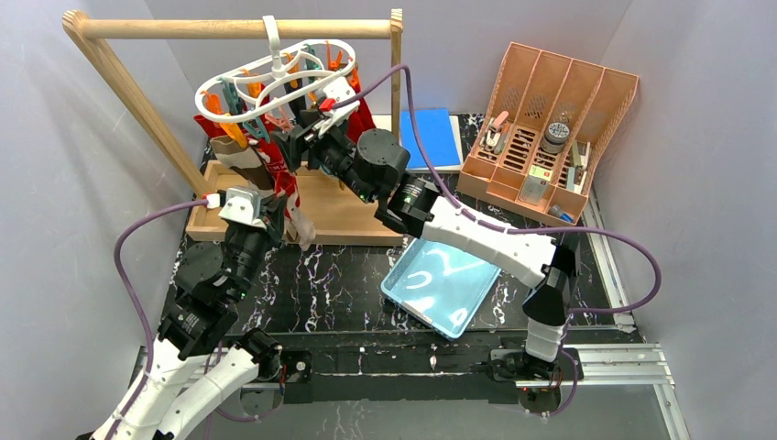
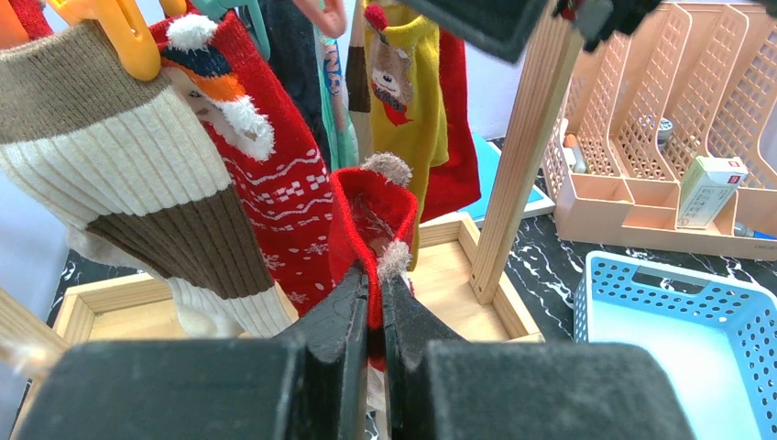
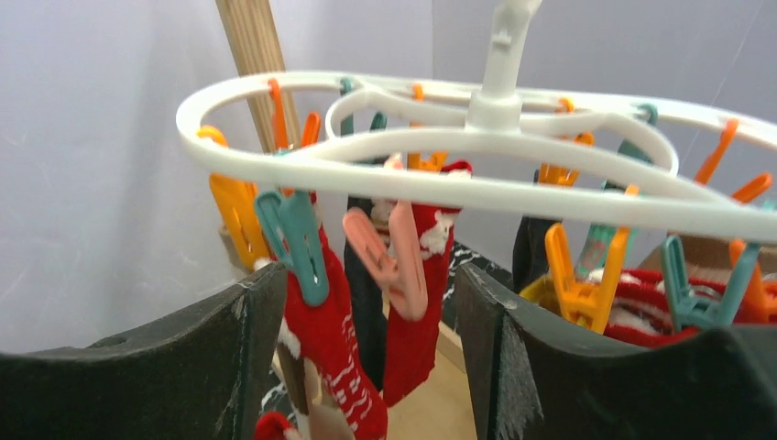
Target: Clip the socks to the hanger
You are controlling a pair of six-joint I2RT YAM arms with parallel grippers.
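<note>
A red sock with a fuzzy grey cuff (image 2: 353,206) is pinched between the fingers of my left gripper, which is shut on it; the cuff sticks up above the fingertips. Above the wooden base, the white oval hanger (image 1: 206,99) carries coloured clips and hanging socks. My right gripper is open below the hanger's front rim, one finger on either side of the pink clip (image 3: 403,270), not closed on it. Left of that, a teal clip (image 3: 298,238) and an orange clip (image 3: 238,215) hold socks. The pink clip holds no cloth.
The hanger hangs from a wooden rack (image 1: 229,29) with a shallow base tray (image 1: 353,240). At the front stands an empty blue basket (image 1: 440,286); a peach organizer (image 1: 561,119) is at the back right. Other hanging socks crowd close to both grippers.
</note>
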